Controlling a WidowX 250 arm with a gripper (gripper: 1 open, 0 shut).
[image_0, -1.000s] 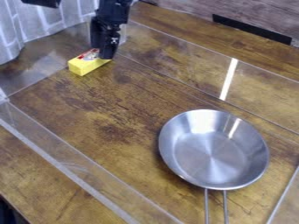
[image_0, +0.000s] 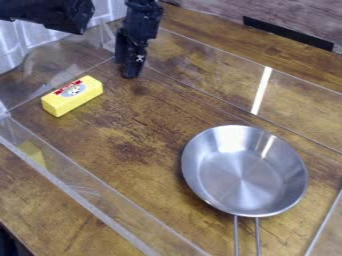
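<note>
A black gripper (image_0: 131, 62) reaches down from the top edge at the upper middle-left, its fingers open and apart from the yellow block. The yellow block (image_0: 72, 97), with a small red-and-white label, lies on the wooden table below and left of the gripper. A steel pan (image_0: 243, 168) with a wire handle sits at the lower right.
Transparent panels or edges run along the left and right of the wooden table. The middle and back right of the table are clear.
The yellow block has moved down and left from beside the gripper to the left-middle of the table. The gripper has shifted only slightly.
</note>
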